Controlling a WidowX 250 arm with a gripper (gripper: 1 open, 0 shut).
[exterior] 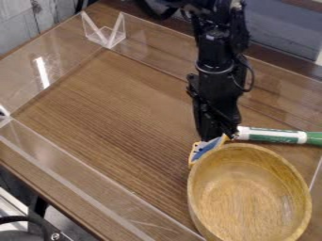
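My black gripper [209, 132] reaches down from the top centre to just above the rim of a wooden bowl [246, 202] at the lower right. Below its fingertips a small blue and white item [206, 151] lies at the bowl's upper left rim. The fingers look close together; whether anything is between them is hard to see. A green and white tube [283, 136] lies behind the bowl, just right of the gripper.
A clear plastic holder [104, 33] stands at the upper left. The wooden table [101, 122] is mostly bare on the left and middle. A pale wall bounds the back right.
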